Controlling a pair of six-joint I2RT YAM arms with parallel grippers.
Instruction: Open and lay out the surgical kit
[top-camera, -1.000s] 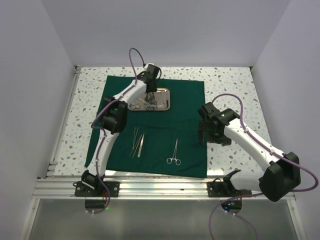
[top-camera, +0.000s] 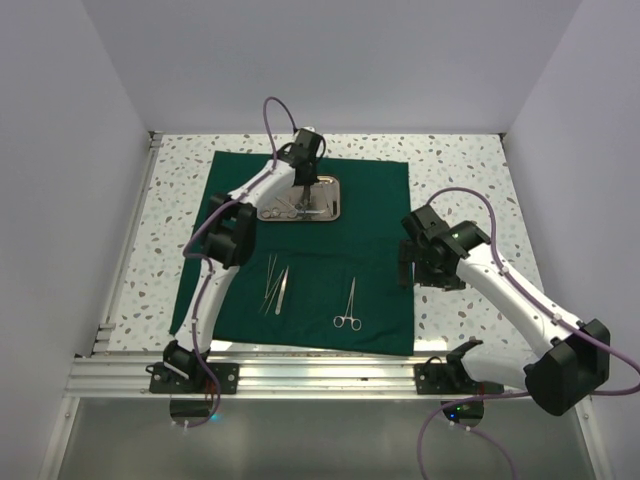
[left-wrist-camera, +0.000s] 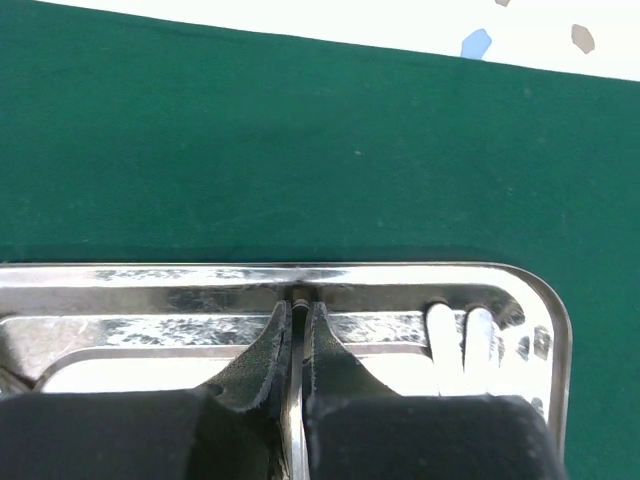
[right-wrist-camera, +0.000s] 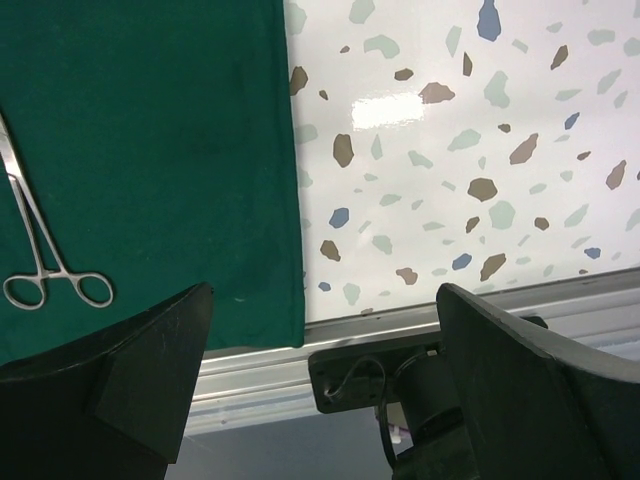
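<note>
At the back of the green cloth (top-camera: 320, 245), the metal tray (top-camera: 270, 217) holds several instruments. My left gripper (top-camera: 306, 190) is down over it; in the left wrist view its fingers are shut on a thin metal instrument (left-wrist-camera: 296, 430), whose lower part they hide. Two slim handles (left-wrist-camera: 445, 345) lie in the tray's right corner. On the cloth, forceps (top-camera: 270, 285) and slim tweezers (top-camera: 282, 292) lie at the left, and scissor-handled clamps (top-camera: 349, 310) lie front right. My right gripper (top-camera: 432, 280) is open and empty above the cloth's right edge.
The speckled tabletop (top-camera: 470, 190) is bare to the right of the cloth. Between the tweezers and the clamps the cloth is clear, as is the strip right of the tray. A metal rail (top-camera: 330, 368) runs along the front edge.
My left gripper has shifted slightly to the right over the tray. My right arm has moved a little to the right and toward the front. The laid-out instruments have not moved.
</note>
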